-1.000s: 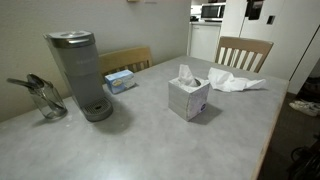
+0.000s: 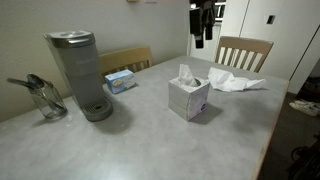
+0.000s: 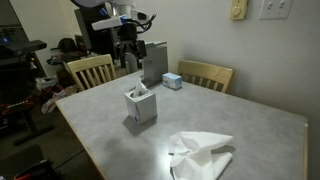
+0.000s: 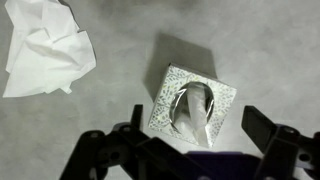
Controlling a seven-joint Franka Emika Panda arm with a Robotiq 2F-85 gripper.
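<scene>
A square tissue box [image 2: 188, 101] stands on the grey table, with a white tissue [image 2: 185, 75] sticking up out of its top opening. In the wrist view the box [image 4: 172, 84] lies below and between my fingers, its tissue [image 4: 197, 100] showing in the oval slot. My gripper is open, with nothing held. It hangs well above the table, and the second exterior view has the gripper [image 3: 131, 57] high over the tissue box [image 3: 141, 106]. Crumpled white paper [image 2: 235, 81] lies flat on the table beside the box.
A grey coffee machine [image 2: 81, 75], a glass with utensils [image 2: 48, 101] and a small blue box [image 2: 120, 81] stand along the table's wall side. Wooden chairs [image 2: 245, 52] border the table. Its front area is clear.
My gripper has come down into exterior view 1 from the top edge, toward the tissue box. Box, paper and other table objects have stayed where they were.
</scene>
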